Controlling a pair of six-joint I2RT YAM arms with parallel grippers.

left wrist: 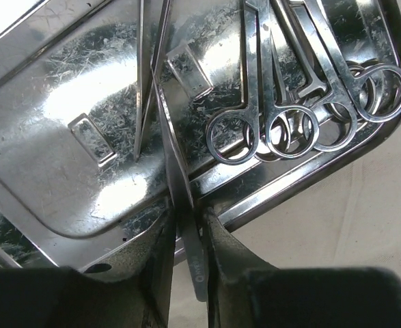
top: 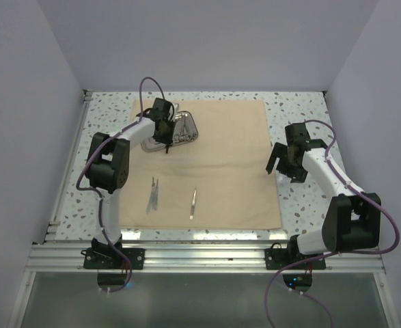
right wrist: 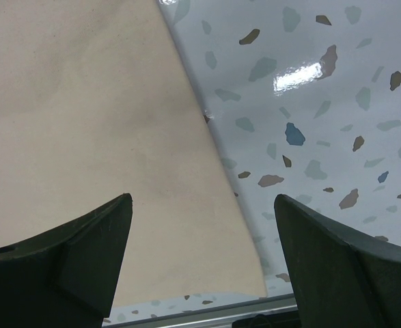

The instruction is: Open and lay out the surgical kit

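Note:
The steel tray (top: 189, 126) sits at the back left of the beige cloth, holding several ring-handled instruments (left wrist: 292, 126) and thin straight instruments (left wrist: 144, 68). My left gripper is at the tray's near rim, its fingers close around a flat tweezer-like instrument (left wrist: 174, 164) that leans across the rim; whether they grip it firmly is hard to tell. My right gripper stands open, empty, over the cloth's right edge (top: 275, 171).
On the front of the cloth (top: 227, 191) lie two instruments (top: 152, 195) at the left and one slim instrument (top: 193, 203) in the middle. The cloth's right half is clear.

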